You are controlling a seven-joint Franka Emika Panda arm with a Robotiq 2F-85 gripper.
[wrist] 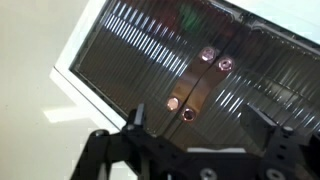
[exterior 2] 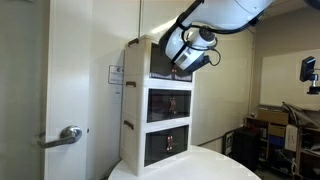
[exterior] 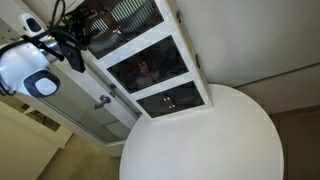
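A white cabinet (exterior: 115, 58) with three stacked compartments stands on a round white table, and each compartment has dark double doors. In the wrist view the ribbed dark doors (wrist: 125, 60) of the top compartment fill the middle and look closed. Two copper-coloured metal handles (wrist: 208, 82) with round screw heads sit side by side where these doors meet. My gripper is open in front of the doors, with its fingers (wrist: 138, 116) spread wide near the frame's bottom. The lower ends of the handles show between them. Whether a finger touches the handles, I cannot tell.
The round table (exterior: 205, 145) is bare in front of the cabinet. A glass-paned door with a metal handle (exterior 2: 68, 135) stands left of it. Shelves with boxes (exterior 2: 270, 125) are at the far right. The middle doors (exterior: 148, 65) and bottom doors (exterior: 172, 99) look closed.
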